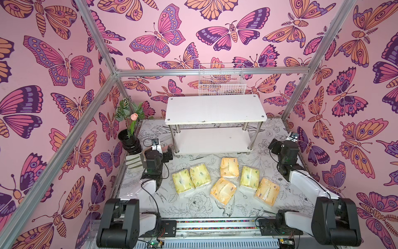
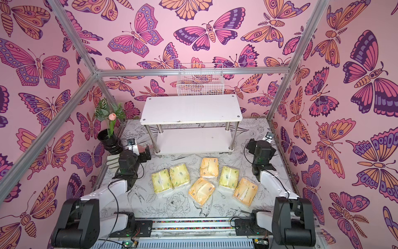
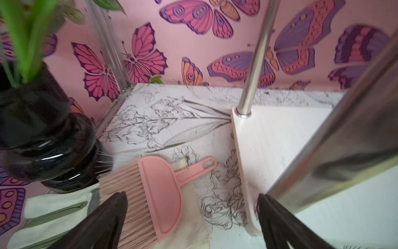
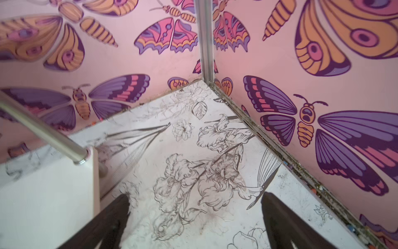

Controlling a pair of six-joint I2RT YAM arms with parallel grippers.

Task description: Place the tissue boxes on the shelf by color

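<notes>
Three yellow-green tissue packs lie on the table: a leftmost green pack [image 1: 182,181], a second green pack [image 1: 200,174] beside it, and a third green pack [image 1: 249,177] farther right. Orange tissue packs are mixed in: an upper orange pack [image 1: 229,167], a lower orange pack [image 1: 223,191] and a right orange pack [image 1: 267,191]. Behind them stands the two-tier white shelf [image 1: 215,108], both tiers bare. My left gripper is open and empty, left of the shelf. My right gripper is open over bare table to the shelf's right.
A black vase [image 1: 129,142] with flowers stands at the left wall. Near it lie a pink brush [image 3: 161,195] and folded striped cloth [image 3: 53,215]. One metal shelf post [image 3: 331,137] is close to my left gripper. Behind the shelf is a wire rack [image 2: 200,88].
</notes>
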